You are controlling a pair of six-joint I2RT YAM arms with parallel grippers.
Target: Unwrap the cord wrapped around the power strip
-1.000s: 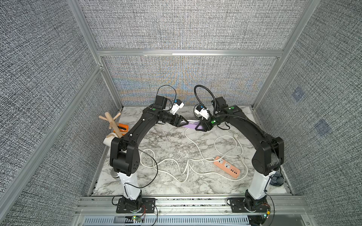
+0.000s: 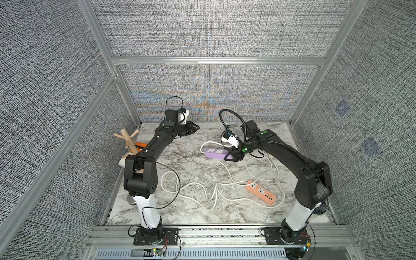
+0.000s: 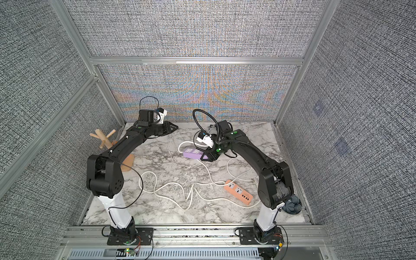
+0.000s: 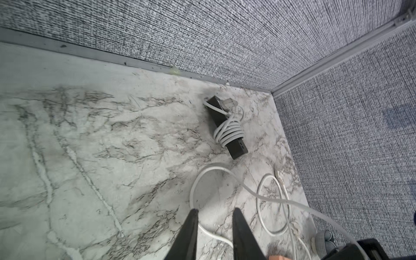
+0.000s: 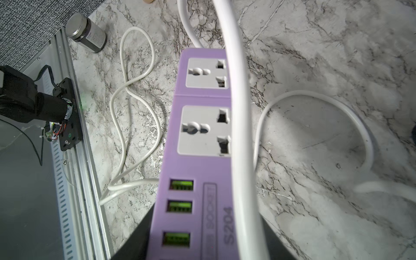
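Note:
My right gripper (image 2: pixel 231 155) is shut on a purple power strip (image 5: pixel 192 166) held over the table centre; a white cord (image 5: pixel 242 143) runs along it and loops away. My left gripper (image 2: pixel 194 128) is raised at the back left, apart from the strip; its fingertips in the left wrist view stand a little apart, and whether anything thin is between them is hard to tell. A dark power strip (image 4: pixel 234 147) with cord (image 4: pixel 228 130) coiled round it lies at the back. A salmon power strip (image 2: pixel 260 192) lies at the front right among loose white cord.
Wooden pieces (image 2: pixel 130 143) and an orange item stand at the left. A jar (image 5: pixel 85 32) sits near the left front, dark round items (image 3: pixel 292 204) at the right front. The arms crowd the back middle.
My left gripper has moved left and toward the back, away from the purple strip. My right gripper and that strip have shifted slightly toward the front.

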